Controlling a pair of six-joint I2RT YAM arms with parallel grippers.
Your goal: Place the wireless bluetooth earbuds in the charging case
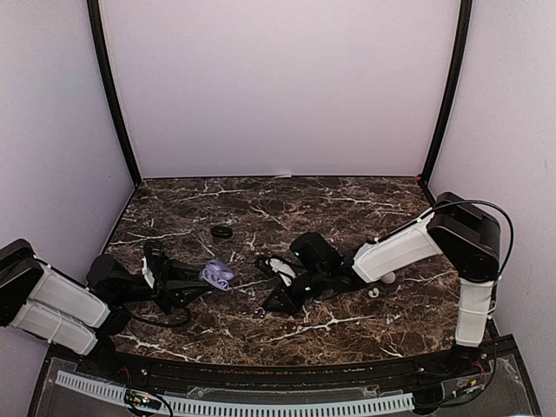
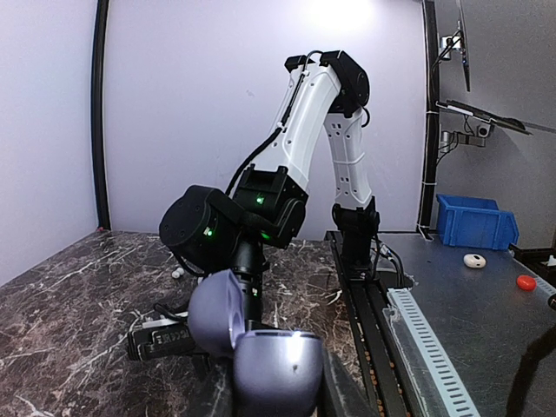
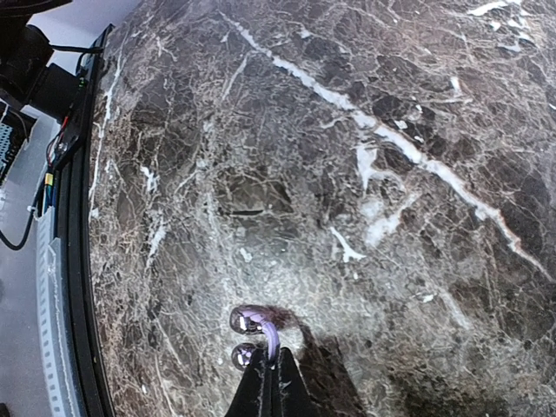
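Note:
My left gripper [image 1: 193, 280] is shut on the purple charging case [image 1: 217, 274], holding it with its lid open above the left half of the table. In the left wrist view the case [image 2: 278, 373] fills the bottom centre and largely covers the fingertips. A purple clip-shaped earbud with shiny round ends [image 3: 248, 319] appears low in the right wrist view. My right gripper is shut with its tips right at the earbud's curved band; whether the band is pinched cannot be made out. From above, the earbud [image 1: 260, 313] shows just left of those fingertips.
A black oval object [image 1: 221, 232] lies farther back on the marble table. Two small white objects, one of them a round piece [image 1: 373, 293], sit right of the right gripper. The table between and behind the arms is mostly clear.

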